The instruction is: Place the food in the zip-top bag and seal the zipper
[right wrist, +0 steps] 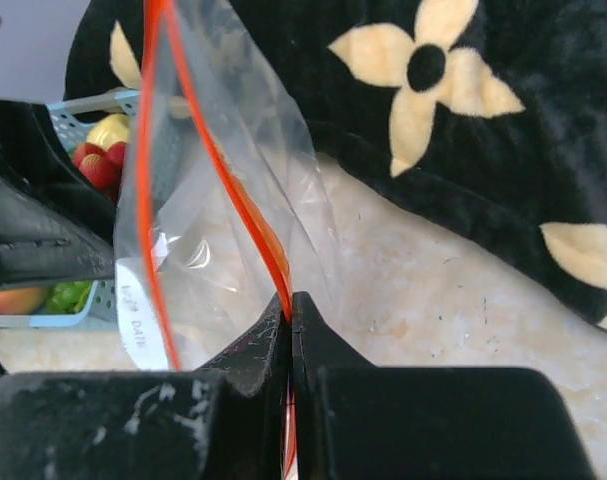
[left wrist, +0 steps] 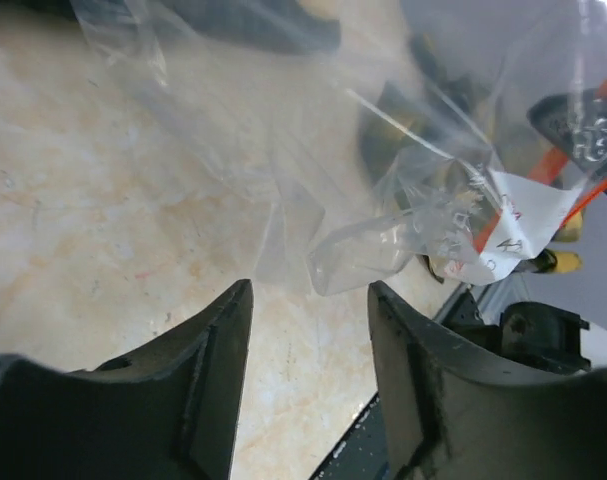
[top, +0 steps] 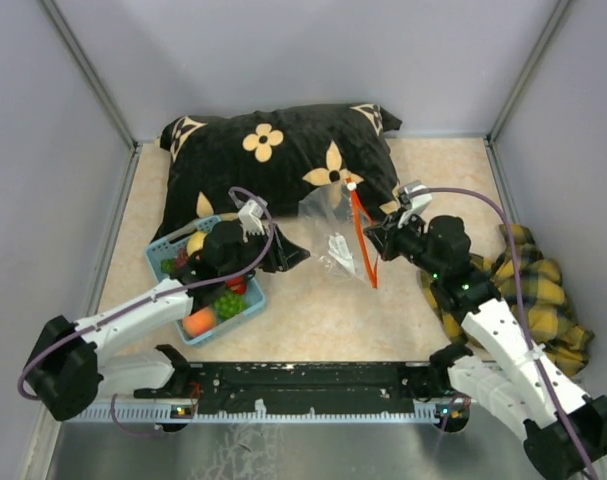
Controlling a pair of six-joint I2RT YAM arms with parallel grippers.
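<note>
A clear zip bag (top: 322, 216) with orange zipper edges (top: 362, 228) hangs over the middle of the table. My right gripper is shut on one orange edge, a thin strip between its fingertips. In the right wrist view the other orange edge stands apart, so the bag's mouth is parted. My left gripper stands open, with the bag's loose clear film (left wrist: 358, 255) just beyond its fingertips. The food is in a blue basket (top: 245, 315) under the left arm: grapes (top: 229, 305), a peach-coloured fruit (top: 199, 321), red berries and a yellow fruit. No food shows in the bag.
A black flowered cushion (top: 223, 175) lies along the back. A yellow-and-black checked cloth (top: 543, 300) is bunched at the right. Bare table (top: 313, 325) shows in front of the bag.
</note>
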